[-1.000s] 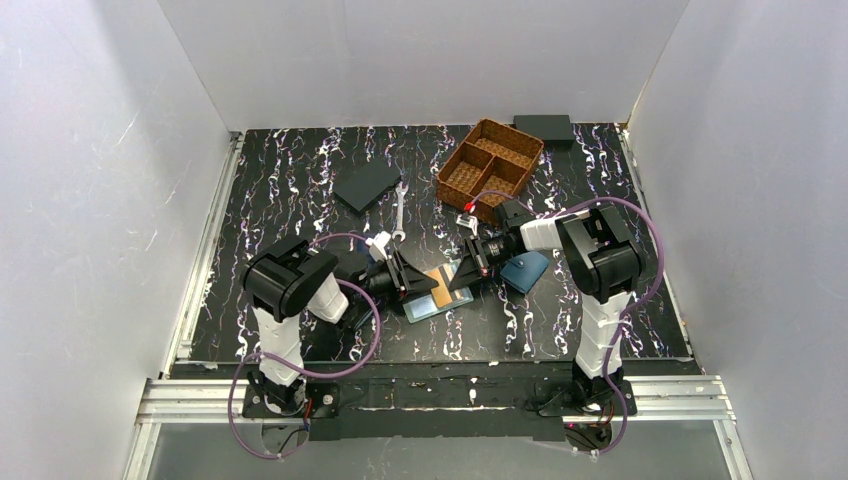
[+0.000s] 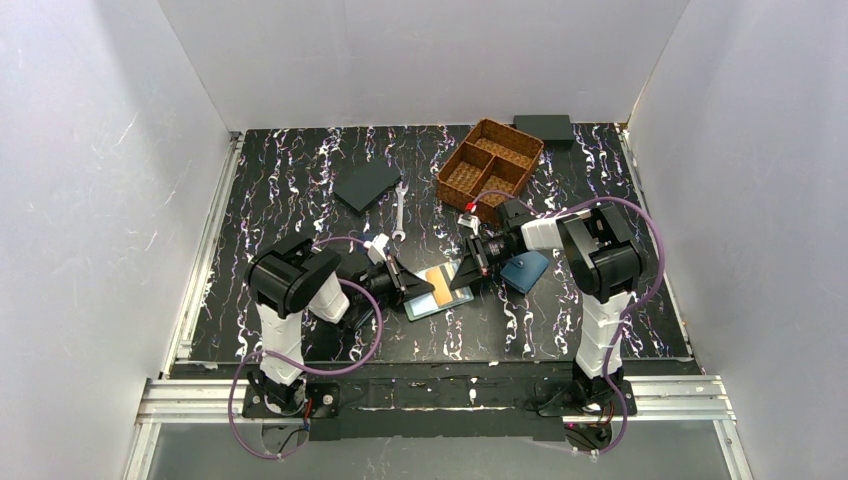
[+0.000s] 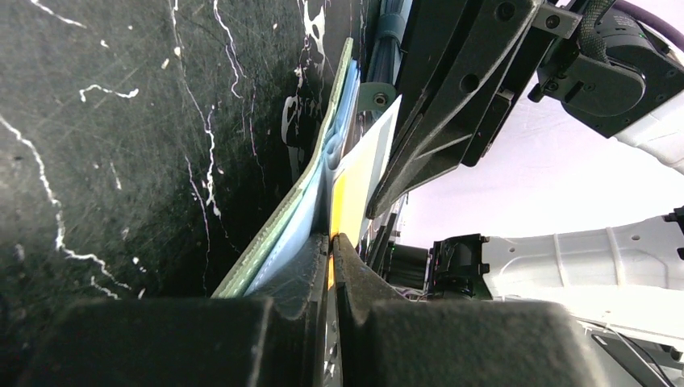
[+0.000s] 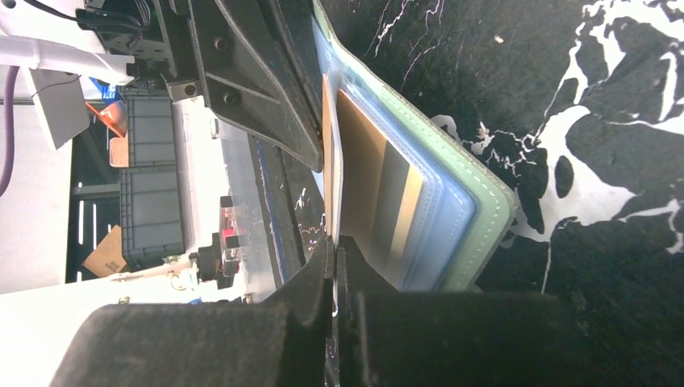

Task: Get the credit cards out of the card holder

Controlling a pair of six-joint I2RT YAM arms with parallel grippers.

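The card holder [image 2: 421, 308], green outside with pale blue inside, lies open on the black marble table between both grippers, holding orange, grey and cream-striped cards [image 4: 389, 193]. My right gripper is shut on the thin edge of an orange card [image 3: 351, 193], which stands tilted out from the holder. My left gripper is shut at that card's left side; no object shows clearly between its fingers. In the top view both grippers [image 2: 427, 287] meet over the holder, left and right.
A wicker basket [image 2: 490, 150] stands at the back right, a wrench [image 2: 400, 210] and dark slab [image 2: 365, 185] behind the left gripper. A blue item [image 2: 525, 275] lies beside the right gripper. The table's far left is clear.
My left gripper has shifted slightly left and down from where it was a second ago. My right arm has stayed in place.
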